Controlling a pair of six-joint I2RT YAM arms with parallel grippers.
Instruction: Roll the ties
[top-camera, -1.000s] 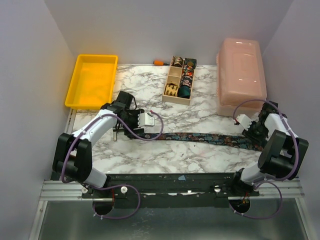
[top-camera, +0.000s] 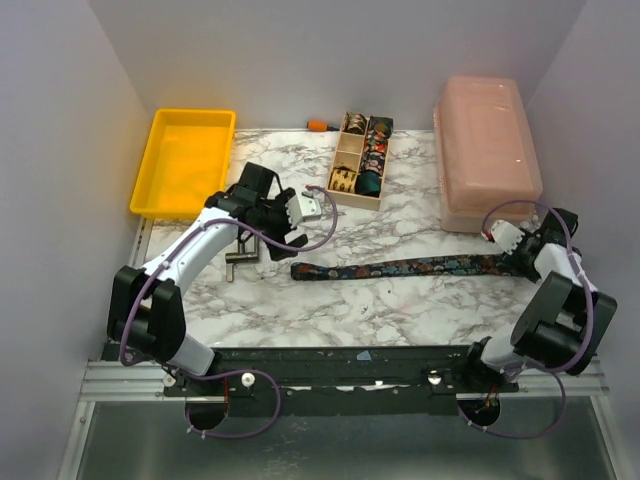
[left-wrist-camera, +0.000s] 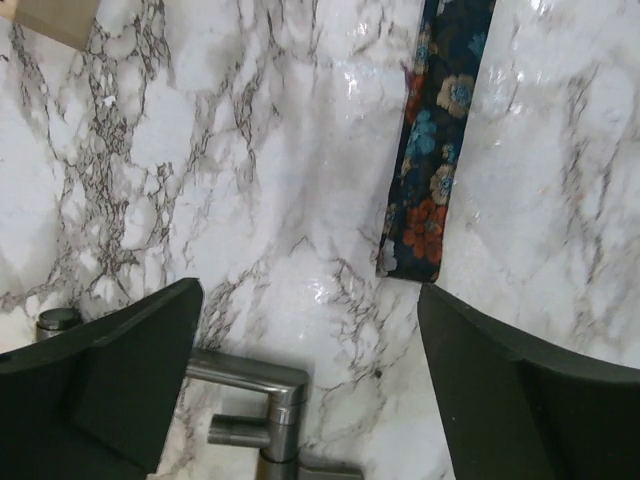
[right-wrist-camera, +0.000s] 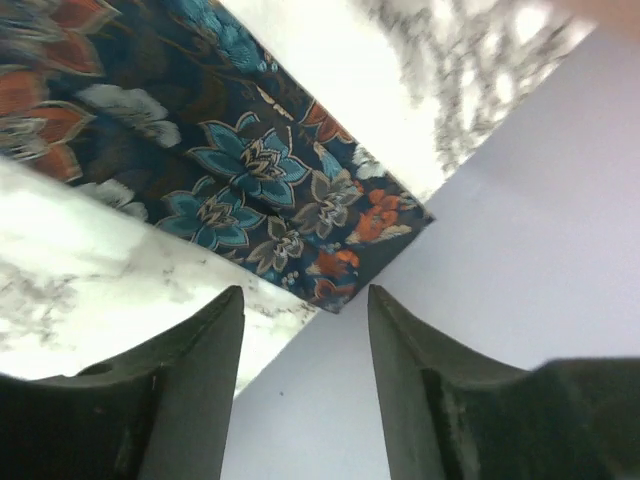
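A long dark floral tie (top-camera: 400, 268) lies stretched across the marble table. Its left end (left-wrist-camera: 410, 262) rests flat in the left wrist view, just beyond the fingertips of my left gripper, which stands open and empty. Over at the table's right edge, the tie's other end (right-wrist-camera: 300, 225) reaches the tabletop's rim. My right gripper is there with its fingers apart; a corner of the tie shows between and just past the tips, not visibly pinched.
A wooden divided box (top-camera: 352, 165) with rolled ties stands at the back. A pink lidded bin (top-camera: 487, 150) stands close behind the right arm, and a yellow tray (top-camera: 185, 160) is back left. Metal tubing (left-wrist-camera: 250, 375) lies beneath the left gripper. The front middle is clear.
My left gripper has moved away from the tie's left end, leaving it uncovered. The tie's right part has swung toward the back and lies straighter. The right gripper has shifted toward the right edge.
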